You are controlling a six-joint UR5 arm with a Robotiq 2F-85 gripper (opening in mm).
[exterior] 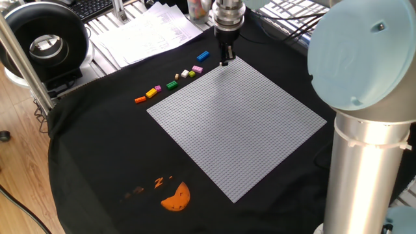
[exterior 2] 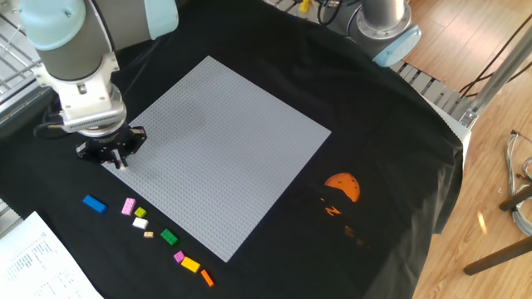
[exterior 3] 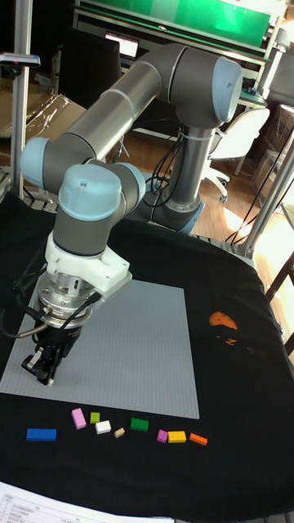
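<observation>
My gripper (exterior: 224, 64) points down near the far corner of the grey baseplate (exterior: 234, 130), on the side towards the bricks. In view 2 the gripper (exterior 2: 121, 163) hangs over the plate's left corner; in view 3 the gripper (exterior 3: 41, 373) is at the plate's near left. No coloured brick shows at its pale-tipped fingers, but how far the fingers stand apart is too small to make out. Loose bricks lie in an uneven row beside the plate: blue (exterior 3: 41, 434), pink (exterior 3: 79, 418), lime (exterior 3: 95, 417), white (exterior 3: 104, 427), tan (exterior 3: 119, 432), green (exterior 3: 139, 424), magenta (exterior 3: 162, 436), yellow (exterior 3: 176, 436) and orange (exterior 3: 198, 440).
The baseplate's surface is bare. Black cloth (exterior: 97, 149) covers the table, with an orange print (exterior: 175, 197) on its empty part. Paper sheets (exterior: 146, 32) lie beyond the bricks. My arm (exterior: 364, 175) rises at the right in view 1.
</observation>
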